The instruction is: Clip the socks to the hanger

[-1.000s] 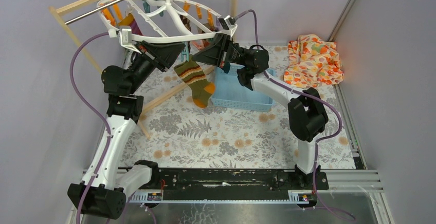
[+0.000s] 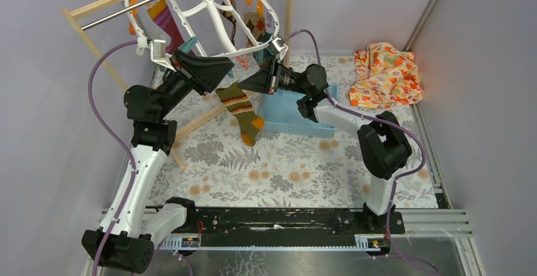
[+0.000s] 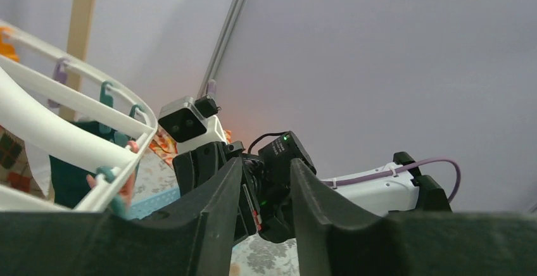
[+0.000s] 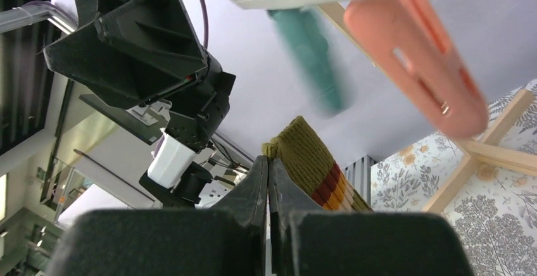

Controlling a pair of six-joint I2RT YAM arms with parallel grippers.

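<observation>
The white oval hanger (image 2: 226,28) hangs at the top with socks clipped on it. An olive striped sock (image 2: 239,110) hangs by its cuff from my right gripper (image 2: 244,85), which is shut on it; in the right wrist view the cuff (image 4: 297,156) sits between the fingertips, below a teal clip (image 4: 304,51) and a coral clip (image 4: 418,61). My left gripper (image 2: 215,83) is left of the sock, near the hanger's front; in the left wrist view its fingers (image 3: 316,232) stand apart with nothing visible between them.
A blue basket (image 2: 297,124) stands behind the right arm. An orange patterned cloth (image 2: 385,76) lies at the back right. A wooden stand (image 2: 196,124) is at the left, and the front table surface is clear.
The hanger has tilted, its front hanging differently and showing more socks. My right gripper and its sock have moved slightly toward the front; the left gripper has shifted slightly.
</observation>
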